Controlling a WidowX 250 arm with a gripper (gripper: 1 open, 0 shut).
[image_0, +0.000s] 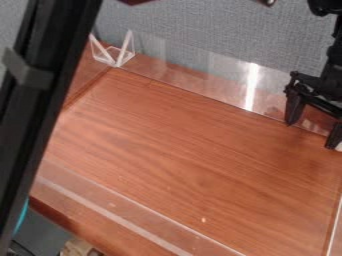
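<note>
My black gripper (311, 123) is at the right edge of the camera view, low over the back right of the wooden board (181, 170), near the clear back wall. Its two fingers stand apart, open, with no object visible between them. Part of the arm runs out of the frame at the right.
A clear low wall (214, 72) lines the back, with a white angular bracket (114, 55) at the back left corner. A black part of my arm crosses the left foreground. The board's surface is clear apart from tiny specks.
</note>
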